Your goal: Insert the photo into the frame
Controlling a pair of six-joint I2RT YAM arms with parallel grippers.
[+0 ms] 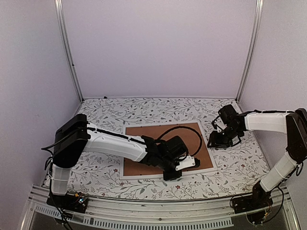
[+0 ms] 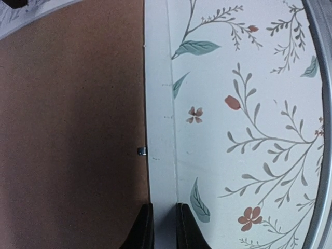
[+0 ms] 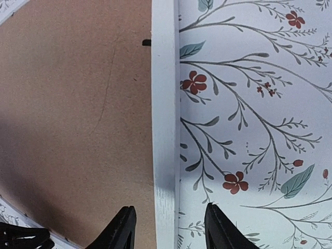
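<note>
A white frame with a brown backing board lies on the floral table. My left gripper is at the frame's front strip, its fingers part open over that strip; whether they touch it I cannot tell. My right gripper stands open above the frame's right strip, one finger to each side. Small metal tabs show along the inner edge. No separate photo can be made out.
Floral table surface is clear behind and around the frame. Walls close in the back and sides, and a metal rail runs along the front.
</note>
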